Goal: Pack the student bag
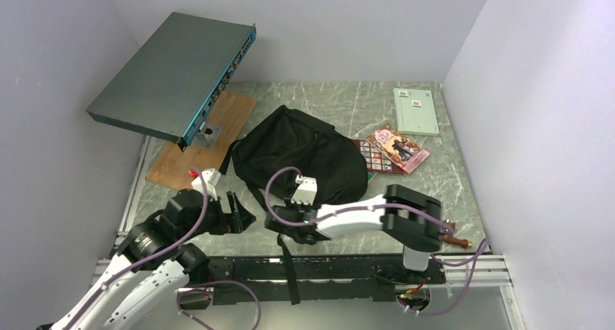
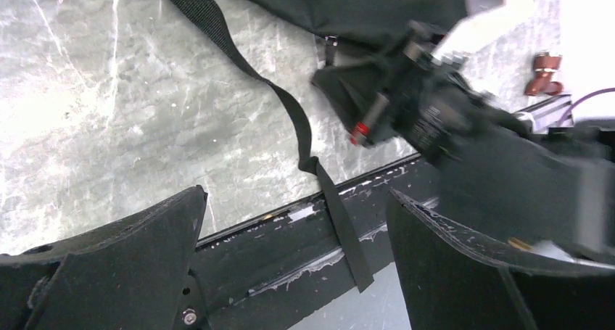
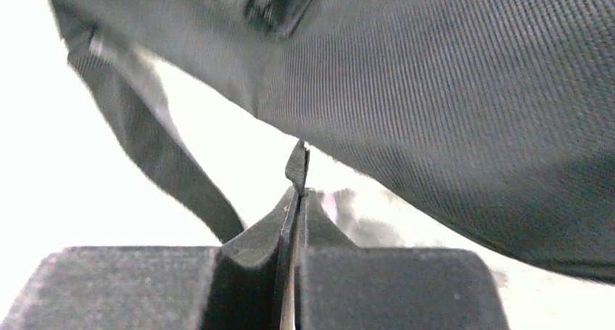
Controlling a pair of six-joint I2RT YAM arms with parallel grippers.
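A black fabric bag (image 1: 297,149) lies mid-table, its strap (image 1: 289,272) hanging over the front edge. My right gripper is shut at the bag's front hem, a thin dark tab (image 3: 297,163) caught at its fingertips. My left gripper (image 1: 239,214) stands open left of it, nothing between its fingers; in the left wrist view, bare table and strap show below it.
Booklets (image 1: 397,147) lie right of the bag, a pale green notebook (image 1: 415,120) behind them. A dark flat metal unit (image 1: 171,72) overhangs a wooden board (image 1: 167,169) at left. A brown fitting (image 2: 544,72) lies front right.
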